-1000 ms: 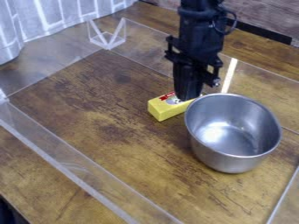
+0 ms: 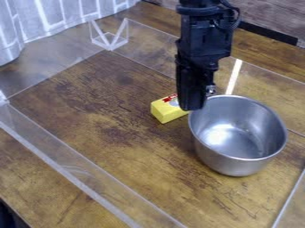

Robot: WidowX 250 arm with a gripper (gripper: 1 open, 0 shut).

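Observation:
My black gripper (image 2: 195, 93) hangs from the top centre with its fingertips low, just above and in front of part of a yellow box (image 2: 167, 110) with a red label. The fingers look close together; whether anything is between them is hard to see. A steel bowl (image 2: 236, 142) sits right of the box on the wooden table, its near rim just right of the gripper.
The wooden surface (image 2: 89, 120) left of the box is clear. Clear plastic walls run along the left and front. A clear plastic piece (image 2: 109, 34) stands at the back left, near a white cloth (image 2: 30, 36).
The gripper has come forward and turned, its body now larger in view and covering more of the yellow box. The box and bowl look unmoved.

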